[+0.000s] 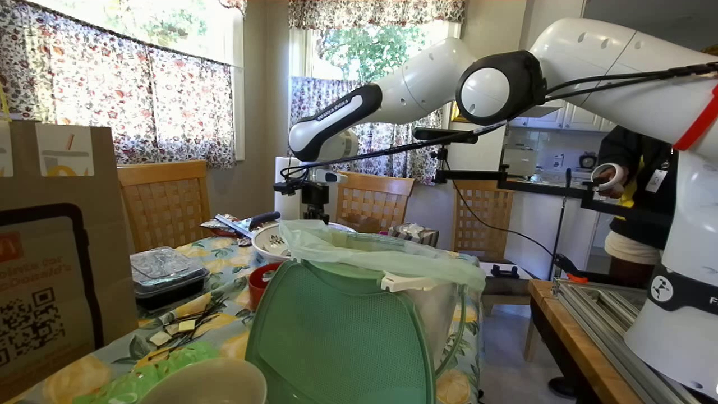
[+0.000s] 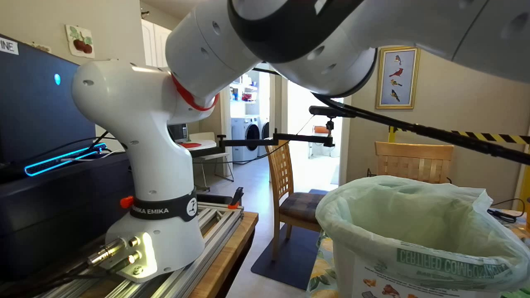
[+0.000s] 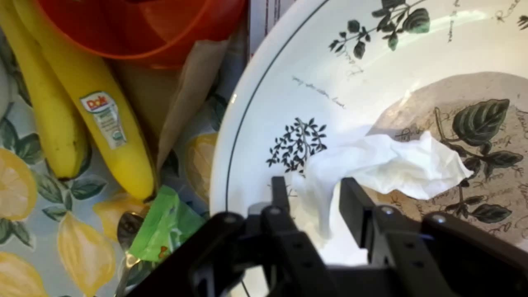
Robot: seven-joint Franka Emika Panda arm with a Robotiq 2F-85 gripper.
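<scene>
A crumpled white tissue [image 3: 411,168] lies over the plant-patterned bowl [image 3: 277,84] in the wrist view. One end of it runs between the fingers of my gripper, which stand apart with a gap on view. Whether either finger touches the tissue, I cannot tell. In exterior view 1 the gripper [image 1: 316,216] points down above the bowl [image 1: 267,241], its tips partly hidden behind the lined bin [image 1: 377,252].
Bananas [image 3: 111,133], a red container [image 3: 148,29] and a green wrapper [image 3: 161,225] lie left of the bowl. The open green bin [image 2: 397,213] stands close by. A black lidded tray [image 1: 168,276] and a paper bag [image 1: 60,235] occupy the table's left side.
</scene>
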